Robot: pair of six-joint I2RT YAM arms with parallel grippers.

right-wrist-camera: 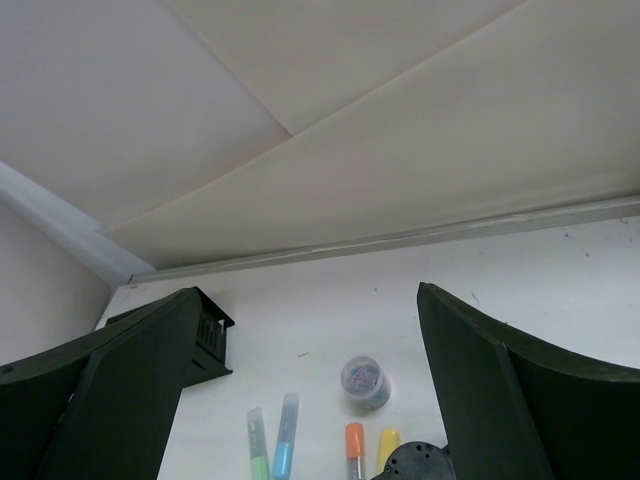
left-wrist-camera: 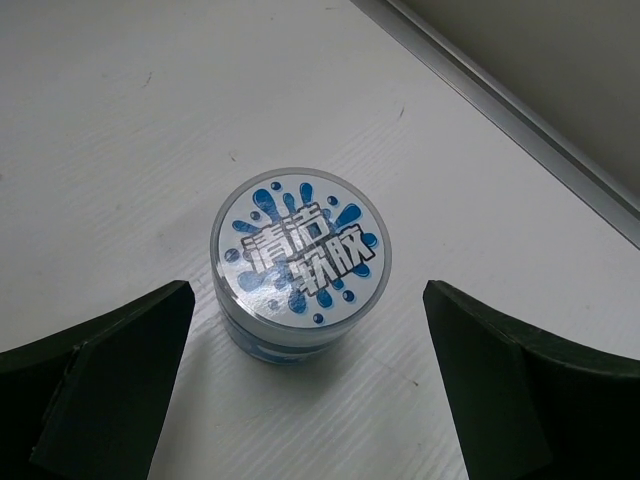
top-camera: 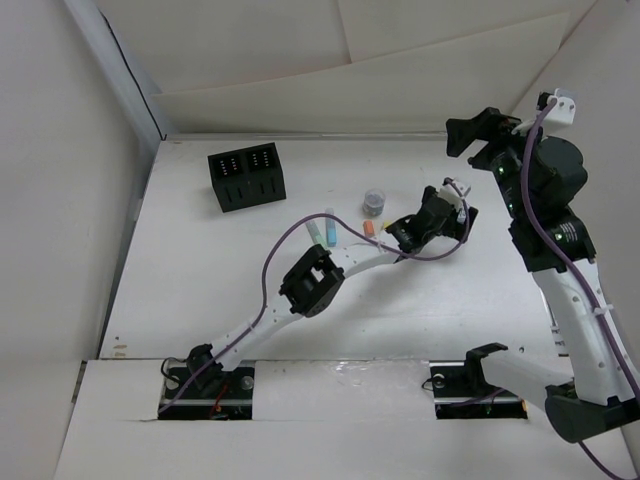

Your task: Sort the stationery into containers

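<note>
My left gripper (top-camera: 450, 205) is open above the right side of the table; in the left wrist view a round jar (left-wrist-camera: 300, 250) with a blue-and-white lid stands between its open fingertips. My right gripper (top-camera: 480, 135) is open, raised at the upper right. Mid-table lie a green pen (right-wrist-camera: 258, 445), a blue pen (right-wrist-camera: 286, 440), an orange pen (right-wrist-camera: 354, 450) and a yellow pen (right-wrist-camera: 387, 450), near a clear container (top-camera: 375, 200). A black compartmented holder (top-camera: 247, 185) stands at the back left.
The table (top-camera: 180, 280) is otherwise clear at the left and front. A wall runs along the back edge.
</note>
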